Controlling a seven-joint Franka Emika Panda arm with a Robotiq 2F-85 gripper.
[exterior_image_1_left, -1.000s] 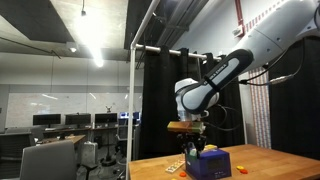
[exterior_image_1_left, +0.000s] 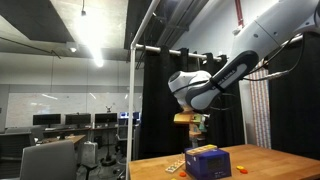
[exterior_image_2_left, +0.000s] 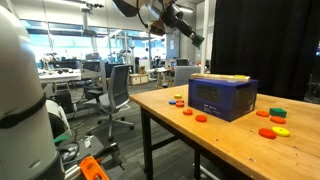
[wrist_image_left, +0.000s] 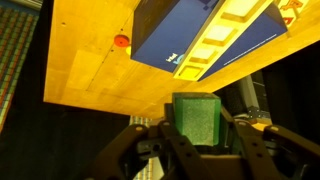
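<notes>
A green block (wrist_image_left: 197, 118) sits between the fingers of my gripper, which is shut on it, in the wrist view. Below lies a dark blue box (wrist_image_left: 170, 38) with a yellow slotted tray (wrist_image_left: 222, 32) on top; the held block is clear of both. From the first exterior view, the gripper (exterior_image_1_left: 193, 122) hangs above the box (exterior_image_1_left: 208, 163). The second exterior view shows the box (exterior_image_2_left: 222, 98) on the wooden table, with the arm high behind it.
Red discs (exterior_image_2_left: 201, 118), a yellow disc (exterior_image_2_left: 281, 131) and another green piece (exterior_image_2_left: 277, 112) lie scattered around the box on the table (exterior_image_2_left: 170, 108). A wooden slotted piece (exterior_image_1_left: 175, 166) is left of the box. Bare tabletop extends to the right (exterior_image_1_left: 275, 163).
My gripper has risen from close over the box to well above it, with the green block held. The box appears to stay in place.
</notes>
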